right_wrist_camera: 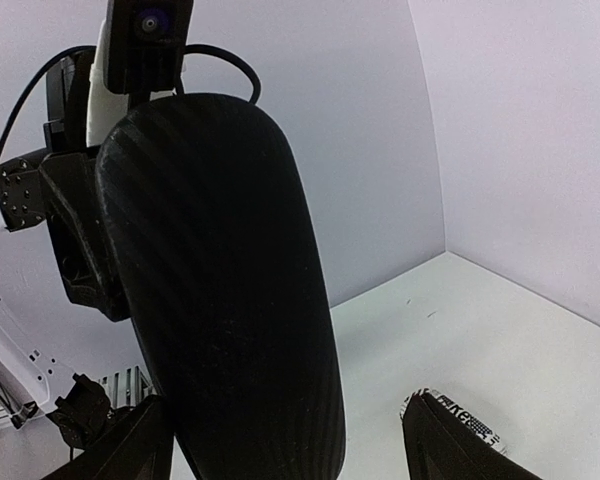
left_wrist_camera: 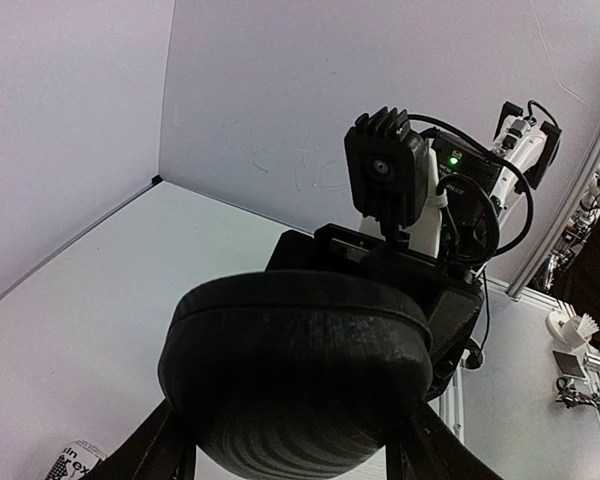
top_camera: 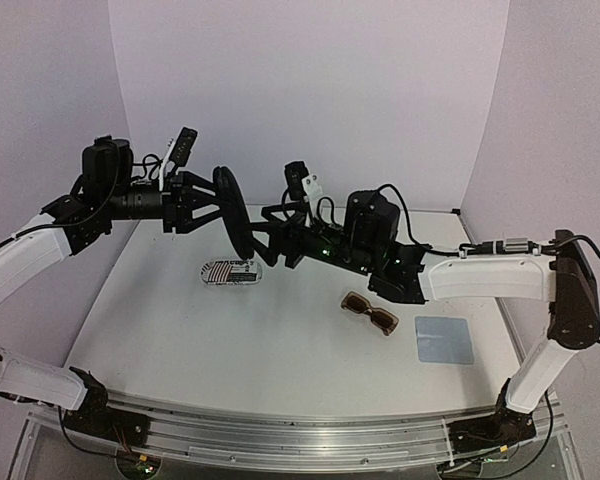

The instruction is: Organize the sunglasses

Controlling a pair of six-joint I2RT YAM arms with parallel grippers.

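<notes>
A black elongated glasses case (top_camera: 232,212) is held up on end above the table, with my left gripper (top_camera: 218,197) shut on it from the left. In the left wrist view the case (left_wrist_camera: 295,370) fills the space between the fingers. My right gripper (top_camera: 259,222) stands open just right of the case's lower part; the right wrist view shows a gap between the case (right_wrist_camera: 230,300) and one finger. Brown sunglasses (top_camera: 370,313) lie folded on the table, right of centre. A grey-blue cloth (top_camera: 444,340) is flat to their right.
An oval printed item (top_camera: 231,272) with stripes and lettering rests on the white table (top_camera: 250,350) below the case. The table's front and left parts are clear. A metal rail (top_camera: 300,440) runs along the front edge.
</notes>
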